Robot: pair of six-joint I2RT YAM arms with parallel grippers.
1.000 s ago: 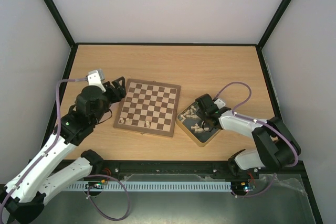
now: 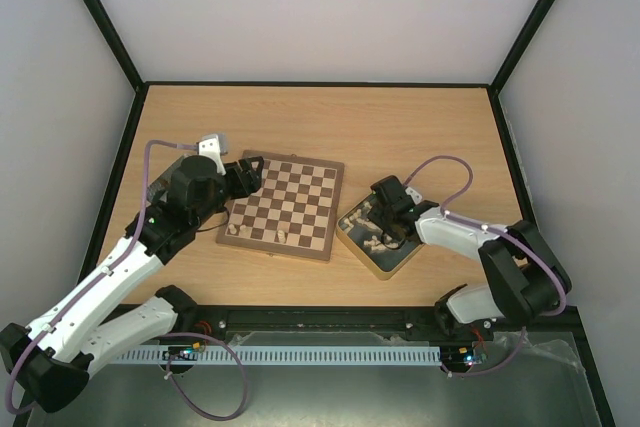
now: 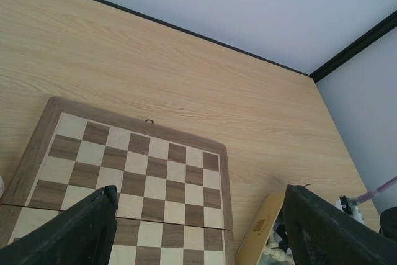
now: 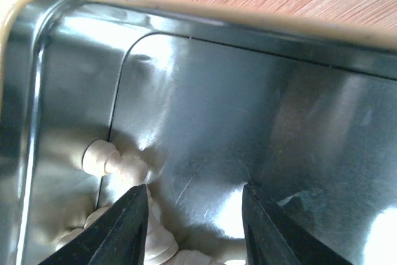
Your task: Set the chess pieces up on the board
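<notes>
The checkered chessboard (image 2: 280,202) lies at the table's centre, a few light pieces (image 2: 282,237) on its near rows. To its right is a metal box (image 2: 385,272) holding light wooden pieces, with my right gripper reaching into it. My left gripper (image 2: 250,175) hangs open over the board's far left corner, nothing between its fingers. My right gripper is open down in the box, just above pieces lying at one side; whether a piece sits between its fingertips is partly hidden, but none appears gripped.
The wooden table (image 2: 400,117) is clear behind the board and box. Walls and dark frame edges bound it at the back and sides.
My left arm has moved right and slightly forward over the board since a second ago. The right arm shifted slightly within the box area.
</notes>
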